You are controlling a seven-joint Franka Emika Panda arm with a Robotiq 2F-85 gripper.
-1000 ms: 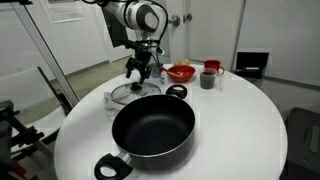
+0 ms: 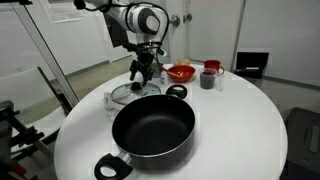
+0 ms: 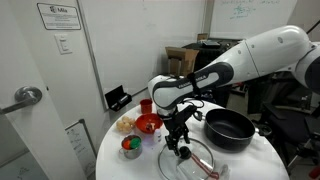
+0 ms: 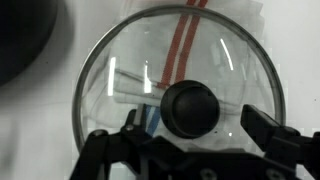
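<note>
A glass lid with a round black knob lies on the white table, over a striped cloth that shows through the glass. In the wrist view my gripper is open, one dark finger left of the knob and the other finger to its right. From exterior view 1, the gripper sits just over the lid; whether the fingers touch the knob is hard to tell. Beside the lid stands a black pan, empty, its two handles pointing opposite ways.
Behind the lid are a red bowl, a red mug and a metal pot with colored things in it. A black box stands at the back edge. The table's right side is clear.
The arm and gripper have shifted very slightly over the lid. The lid, pan and other things stay where they were.
</note>
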